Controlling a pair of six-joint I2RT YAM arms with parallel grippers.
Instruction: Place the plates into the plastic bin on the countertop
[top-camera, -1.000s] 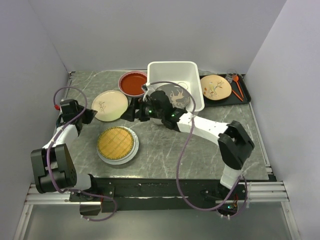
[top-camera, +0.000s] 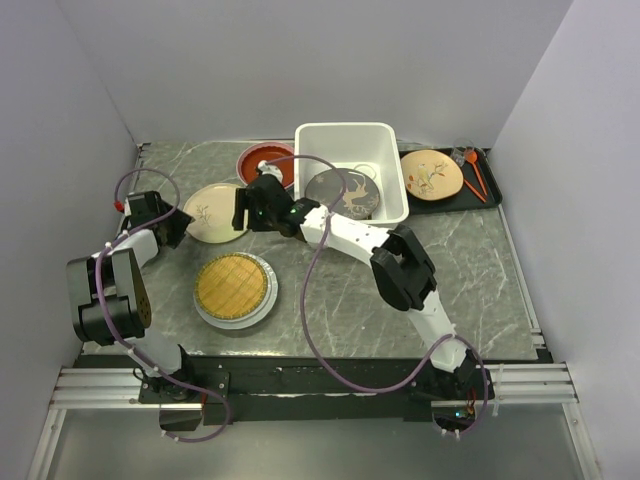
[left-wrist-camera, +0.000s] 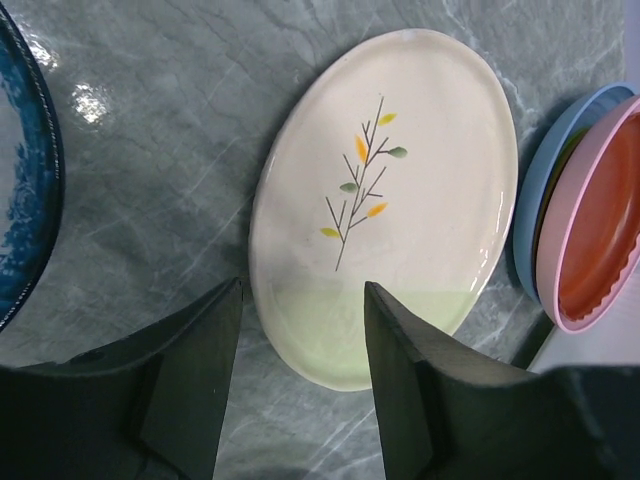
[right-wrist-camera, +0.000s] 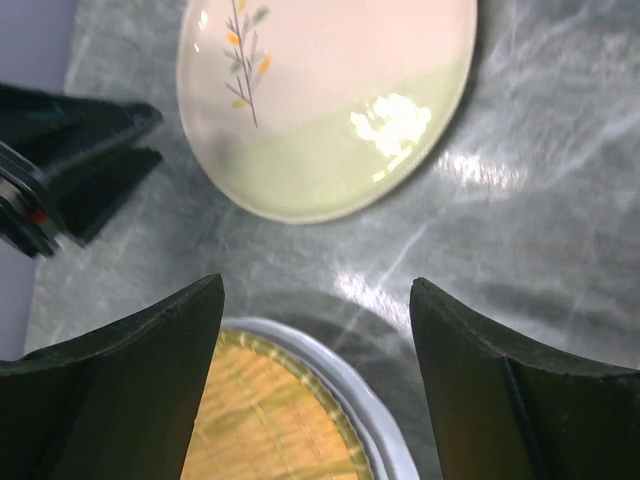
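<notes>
A cream plate with a sprig design (top-camera: 210, 205) lies at the back left of the counter, seen large in both wrist views. My left gripper is open over its near edge, nothing between the fingers. My right gripper hangs between that plate and the yellow pie (top-camera: 229, 285) on its silver plate, its fingers apart and empty. The white bin (top-camera: 345, 140) holds a grey plate with a deer (top-camera: 340, 195). A floral plate (top-camera: 433, 170) rests on the black tray at the right.
Red-brown nested bowls (top-camera: 265, 160) stand behind, between cream plate and bin. The black tray (top-camera: 450, 202) also holds orange utensils and a glass. The front right counter is clear.
The right arm has swung left from the bin's front toward the cream plate, its fingertips moving down and toward the back. The left arm has moved slightly up and right over the plate's edge.
</notes>
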